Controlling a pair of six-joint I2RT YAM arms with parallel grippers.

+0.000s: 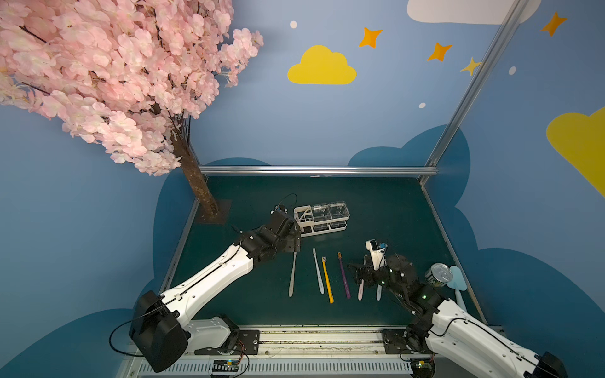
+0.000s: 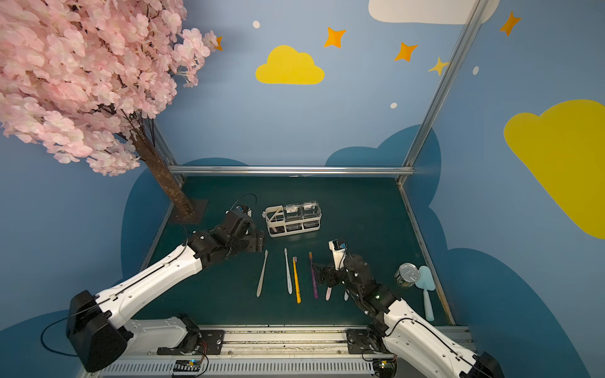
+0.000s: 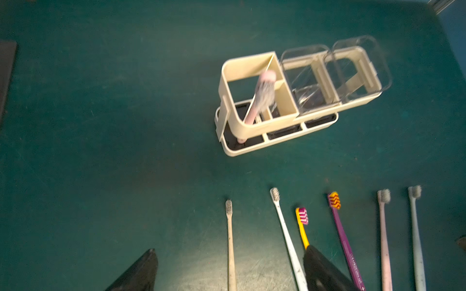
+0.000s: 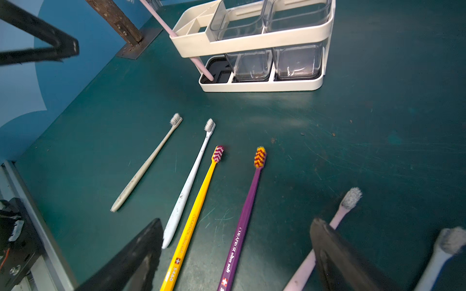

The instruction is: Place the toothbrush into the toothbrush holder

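Observation:
One pink toothbrush leans upright in the left compartment of the cream toothbrush holder, its foot on the lower tray. Clear of the holder, in front and to its left, my left gripper is open and empty. Low over the lying brushes, my right gripper also stands open with nothing held. On the table lie a beige toothbrush, a white one, a yellow toothbrush, a purple toothbrush, another pink toothbrush and a pale blue toothbrush.
Two clear cups occupy the holder's other compartments. A metal can and a light blue spatula are at the right edge. Behind left stands the blossom tree trunk. Table space right of the holder is bare.

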